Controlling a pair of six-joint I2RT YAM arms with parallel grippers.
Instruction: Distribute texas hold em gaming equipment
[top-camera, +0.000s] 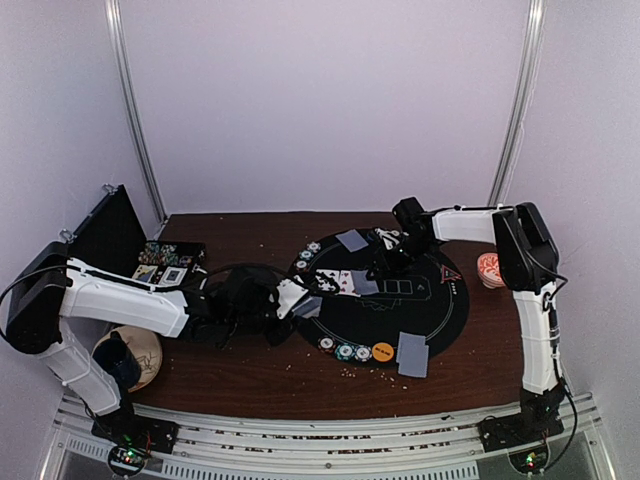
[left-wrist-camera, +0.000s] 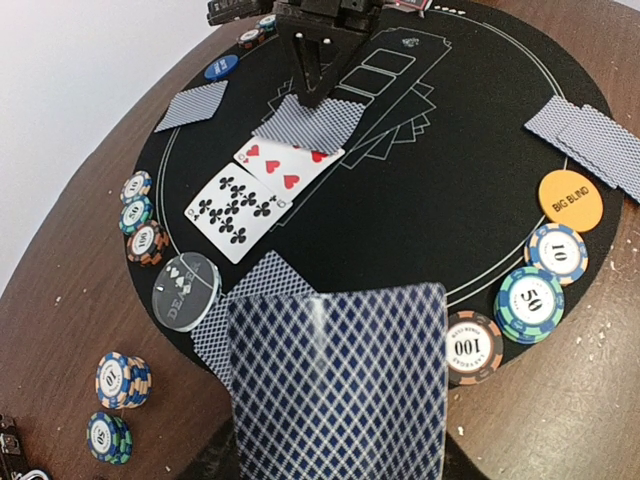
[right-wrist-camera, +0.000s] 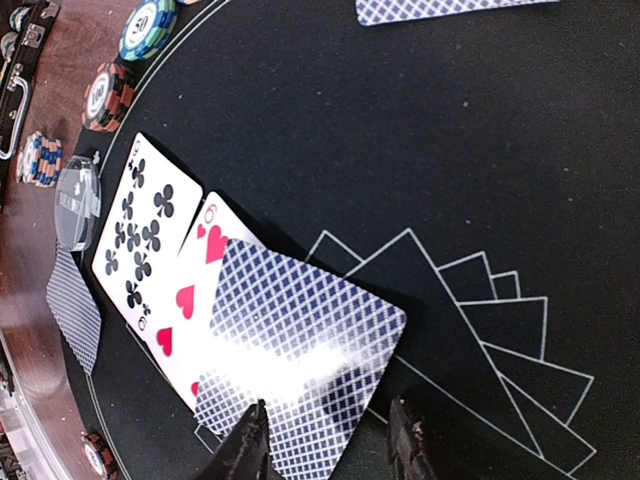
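Note:
A black poker mat carries a nine of clubs, a six of hearts and a face-down card overlapping the six. My right gripper hovers at that card's near edge, fingers apart on either side, part open. My left gripper is shut on a blue-backed card deck, held over the mat's left edge. Chip stacks, a big blind button, a dealer button and pairs of face-down cards lie around the rim.
An open black case stands at the left, with a mug on a round pale item near it. A red-and-white object sits right of the mat. Bare table shows at the front.

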